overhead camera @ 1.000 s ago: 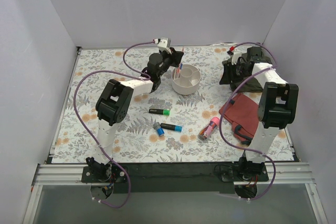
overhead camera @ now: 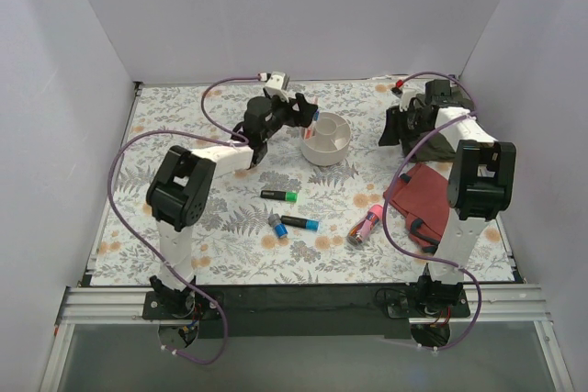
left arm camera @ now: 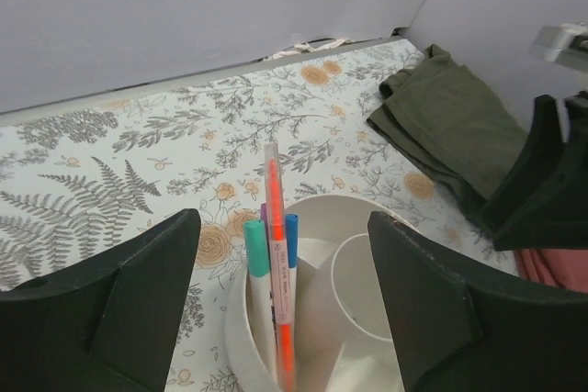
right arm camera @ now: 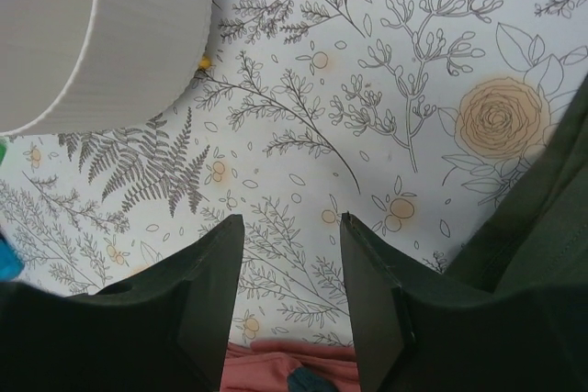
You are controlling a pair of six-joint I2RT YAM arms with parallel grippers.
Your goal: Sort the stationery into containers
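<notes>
A round white holder (overhead camera: 333, 155) with inner compartments stands at the back middle of the table. In it, against its left side, an orange-red pen (left arm camera: 277, 268) stands upright beside a green-ended pen (left arm camera: 258, 263) and a blue-ended pen (left arm camera: 292, 250). My left gripper is open above the holder, its fingers apart on either side of the pens and not touching them. To the right of the holder, my right gripper hangs over bare patterned cloth, partly open and empty. Lying in front are a green-capped marker (overhead camera: 278, 196), a blue-capped marker (overhead camera: 299, 223) and a short blue-bodied item (overhead camera: 278, 226).
A clear, pink-ended item (overhead camera: 366, 225) lies at front centre-right. A red pouch (overhead camera: 423, 197) lies at the right, with a dark green cloth item (overhead camera: 443, 146) behind it. The left side of the table is clear.
My left gripper's fingers have spread apart, and its arm has shifted left; the pens stay in the holder. My right gripper has drifted slightly left. The loose items have not moved.
</notes>
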